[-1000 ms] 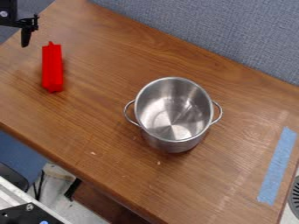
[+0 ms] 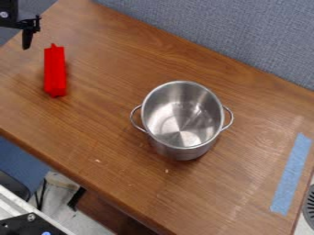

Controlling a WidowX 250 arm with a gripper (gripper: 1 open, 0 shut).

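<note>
A black gripper point(image 2: 28, 37) hangs at the upper left edge of the view, only partly in frame, with its fingers pointing down, just above and left of a long red object point(image 2: 54, 72) lying on the wooden table. It is apart from that object, and nothing shows in its fingers. A steel pot point(image 2: 182, 119) with two side handles stands upright right of centre; its inside looks empty.
The wooden table point(image 2: 128, 174) is mostly clear. A strip of blue tape point(image 2: 289, 174) lies on the right. A grey padded wall point(image 2: 233, 37) runs along the back. Cables and hardware show at the lower left, off the table.
</note>
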